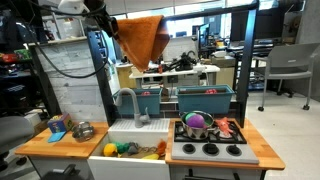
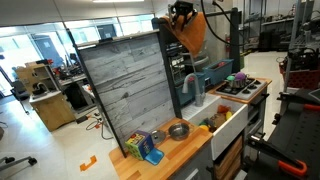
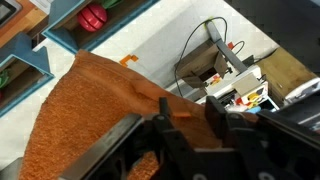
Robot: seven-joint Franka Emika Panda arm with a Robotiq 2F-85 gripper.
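Observation:
An orange-brown cloth point(image 1: 142, 40) hangs high up at the left end of the dark overhead rail, above the sink. From the other side, the cloth point(image 2: 192, 33) shows beside the rail's corner post. My gripper point(image 1: 103, 18) is at the cloth's upper left edge, near the top of the picture. In the wrist view the dark fingers of my gripper stand a little apart, with cloth point(image 3: 95, 110) showing below and between them. Whether the pads touch the cloth is unclear, as is how the cloth rests on the rail.
Under the cloth are a white sink point(image 1: 135, 134) with colourful items and a tap point(image 1: 128, 100). Right of it stand a stove point(image 1: 210, 145) and a pot point(image 1: 197, 128). Blue bins point(image 1: 205, 99) sit behind. The rail point(image 1: 200, 13) and posts point(image 1: 245, 60) frame the space.

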